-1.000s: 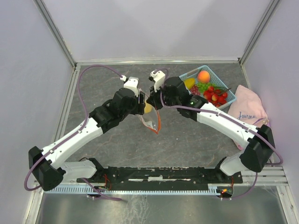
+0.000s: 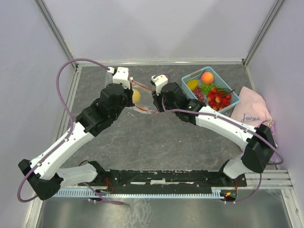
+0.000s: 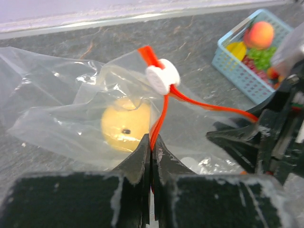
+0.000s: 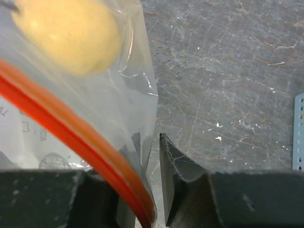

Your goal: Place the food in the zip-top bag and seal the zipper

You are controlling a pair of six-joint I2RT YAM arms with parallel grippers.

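The clear zip bag with orange zipper holds a round yellow food, also in the right wrist view at the upper left (image 4: 66,33). My left gripper is shut on the orange zipper, near its white slider (image 3: 162,76). My right gripper is part open at the other end of the zipper, which runs diagonally between or over its fingers; whether it grips it is unclear. In the top view both grippers face each other, the bag stretched between them.
A blue basket (image 2: 230,104) of mixed produce stands at the back right. A pink cloth bag (image 2: 251,111) lies on the right. The grey table is clear at the front middle.
My left gripper has moved left, pulling the bag with it and stretching the zipper straighter toward my right gripper, which has moved only slightly.
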